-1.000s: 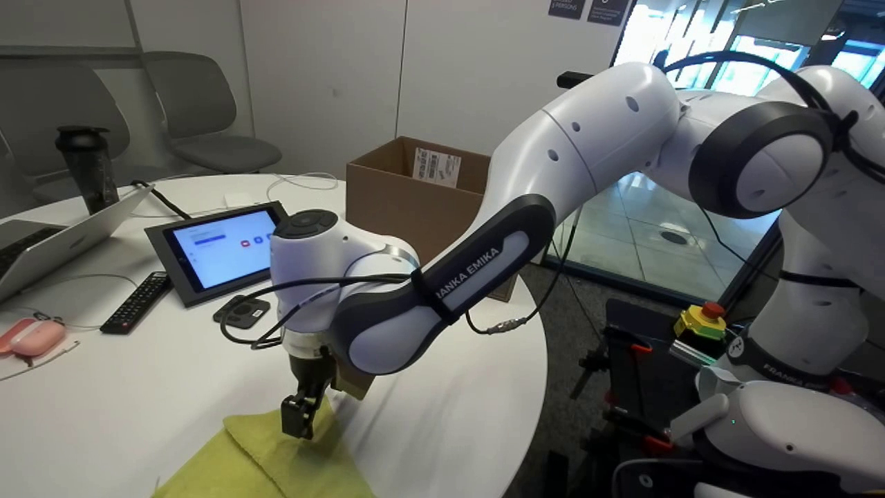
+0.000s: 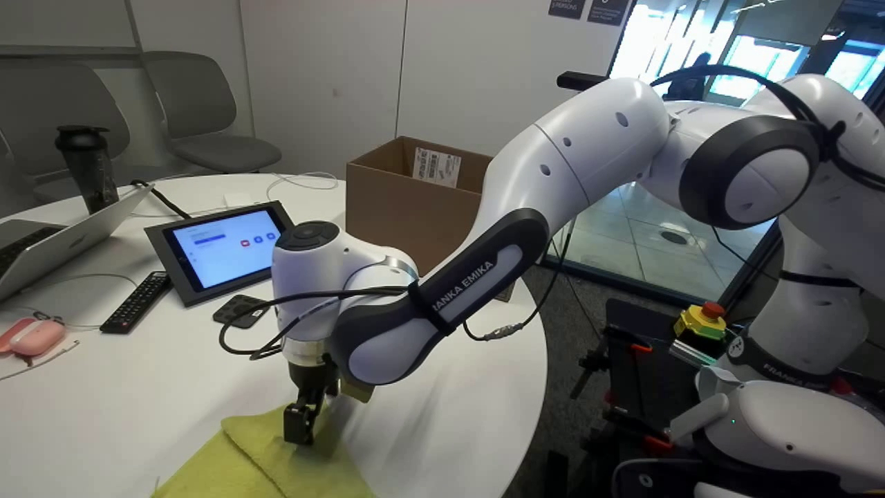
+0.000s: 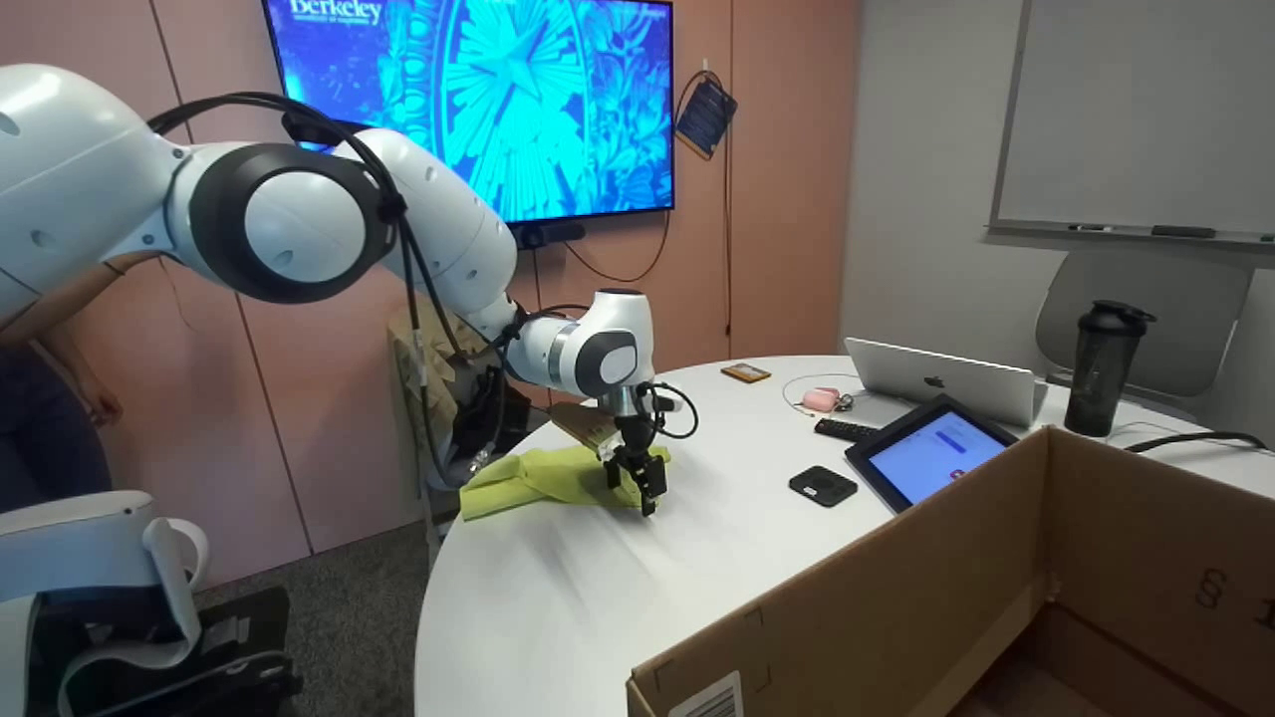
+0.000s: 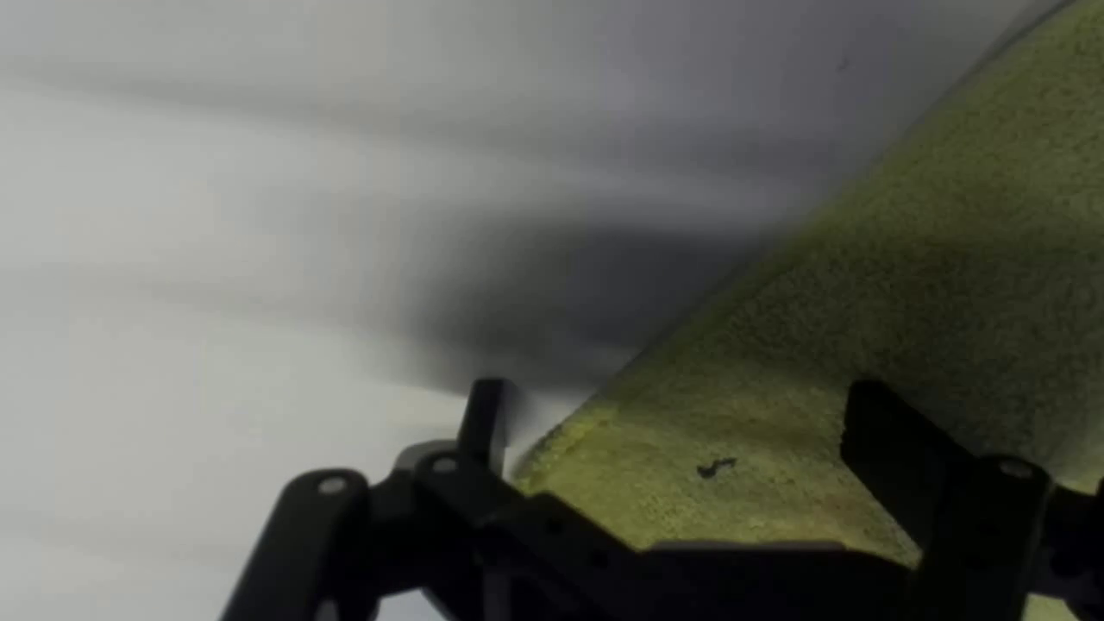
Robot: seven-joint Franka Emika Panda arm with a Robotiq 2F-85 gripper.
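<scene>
A yellow-green cloth lies on the white round table, with a fold running across it. My gripper is pointed down over the cloth's end, its fingers open. In the second exterior view the gripper stands at the end of the cloth nearer the table's middle. From the wrist, the cloth's corner lies between the two spread fingers of the gripper. One finger is over bare table just beyond the corner, the other over the cloth. Whether the fingertips touch the cloth, I cannot tell.
An open cardboard box stands on the table's far side. A tablet, a black puck-like device, a remote, a laptop and a tumbler occupy the back. Table around the cloth is clear.
My gripper and forearm have come down slightly, lower over the cloth's end. The cloth looks unmoved.
</scene>
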